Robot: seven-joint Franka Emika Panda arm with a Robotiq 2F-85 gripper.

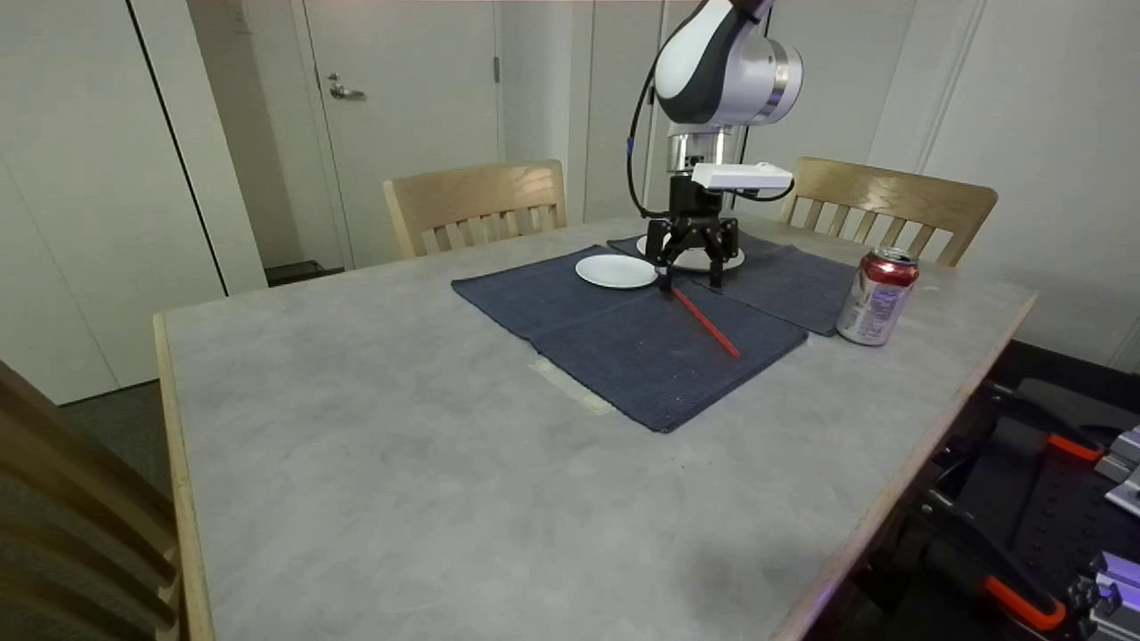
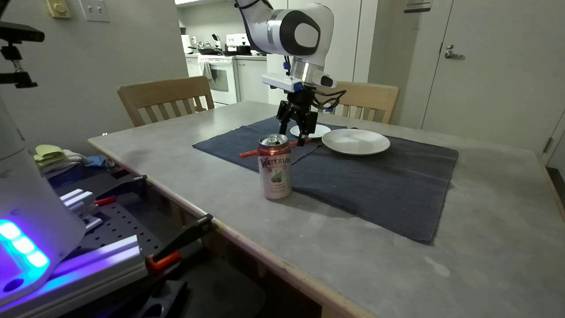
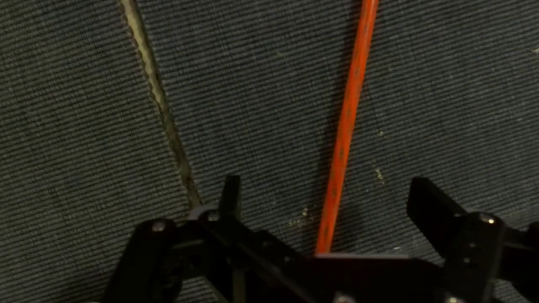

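A thin red-orange stick, probably a pencil (image 1: 705, 322), lies on a dark blue cloth mat (image 1: 664, 379). My gripper (image 1: 691, 281) points straight down over one end of it, its fingers spread apart. In the wrist view the pencil (image 3: 348, 115) runs through the space between the two separated fingers, touching neither, and its lower end is hidden behind the gripper body. Exterior view 2 shows the gripper (image 2: 291, 136) just above the mat, with the pencil (image 2: 249, 153) partly covered by the can.
Two white plates, one nearer exterior view 2 (image 2: 355, 143) and one farther (image 2: 320, 130), lie beside the gripper. A soda can (image 1: 878, 299) stands upright on the bare table near the mats. Much of the grey tabletop (image 1: 427, 449) is clear. Wooden chairs (image 1: 481, 203) surround it.
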